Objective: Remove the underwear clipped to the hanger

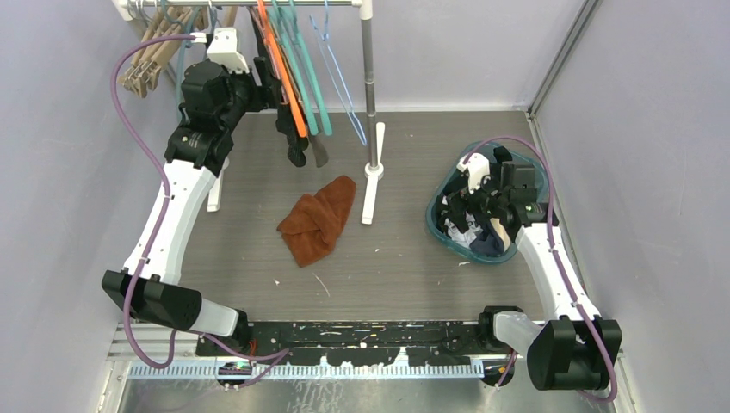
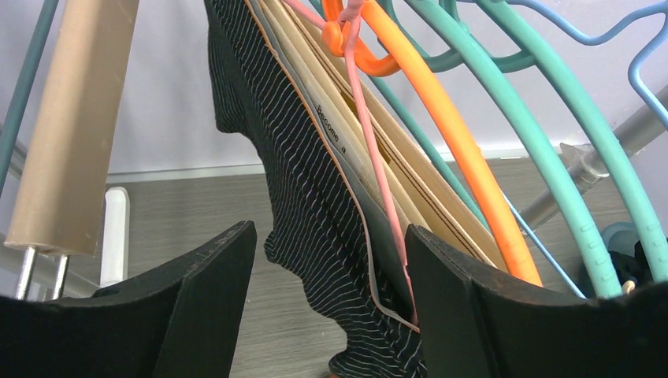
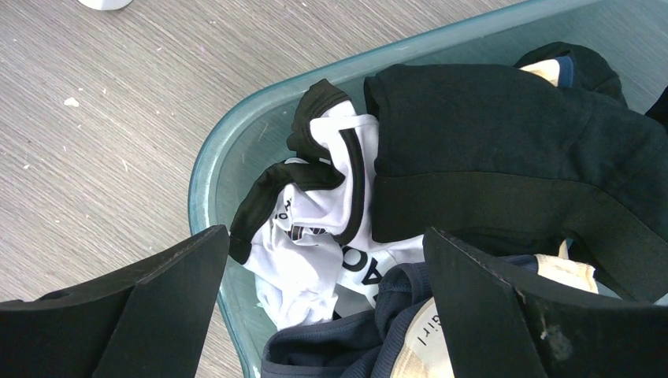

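Observation:
Black ribbed underwear [image 2: 307,220] with a grey waistband hangs among the hangers on the rail, beside a pink hanger [image 2: 370,142], an orange hanger [image 2: 465,157] and teal hangers [image 2: 551,173]. My left gripper is part open, its fingers around the lower part of the underwear and pink hanger; the left wrist view does not show whether they touch them. My right gripper stands open over the teal basket [image 3: 236,118] of dark and white garments [image 3: 512,150], with nothing visibly held.
Wooden hangers [image 1: 151,60] and a blue wire hanger [image 1: 344,95] share the rail. The rack's upright [image 1: 369,86] stands right of them. A brown cloth [image 1: 317,222] lies on the floor, with clear floor around it.

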